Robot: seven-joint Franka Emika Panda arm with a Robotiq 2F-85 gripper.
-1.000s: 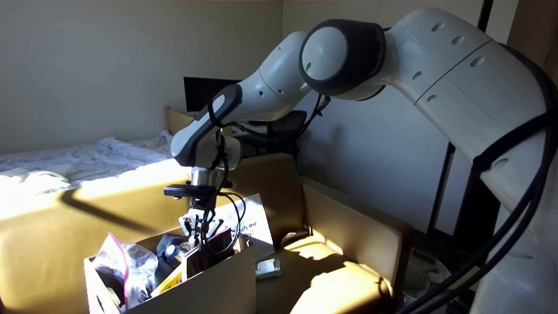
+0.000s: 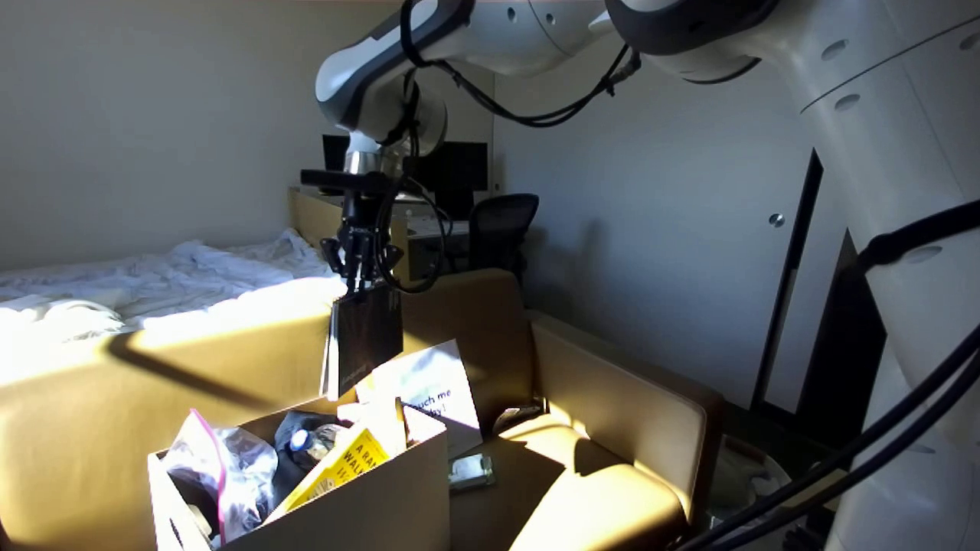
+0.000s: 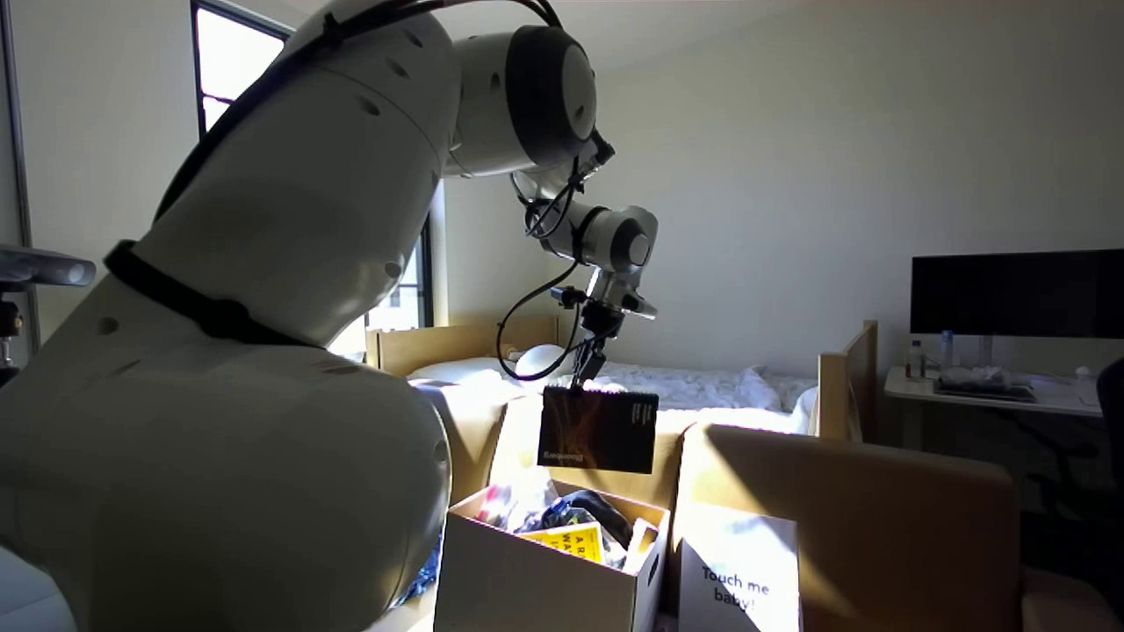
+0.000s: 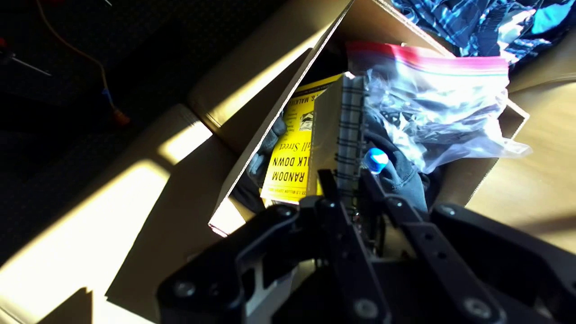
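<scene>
A dark spiral-bound notebook (image 2: 369, 335) hangs upright in the air above the open cardboard box (image 2: 367, 505). My gripper (image 2: 360, 283) is shut on its wire-bound top edge. From the other side, the notebook's black cover (image 3: 598, 430) faces exterior view 2, clear of the box rim. In the wrist view the gripper's fingers (image 4: 345, 232) close around the spiral binding (image 4: 349, 129), seen edge-on over the box.
Inside the box lie a yellow book (image 4: 289, 146), a clear zip bag (image 4: 426, 102), dark cloth and a blue-capped item (image 4: 375, 160). A white "Touch me baby!" sign (image 3: 739, 569) leans beside it on the sofa (image 3: 843, 506). The right-hand seat is mostly clear.
My gripper has risen well above the box, lifting the notebook out from among the contents. More of the yellow book now shows. The box and sign have stayed put.
</scene>
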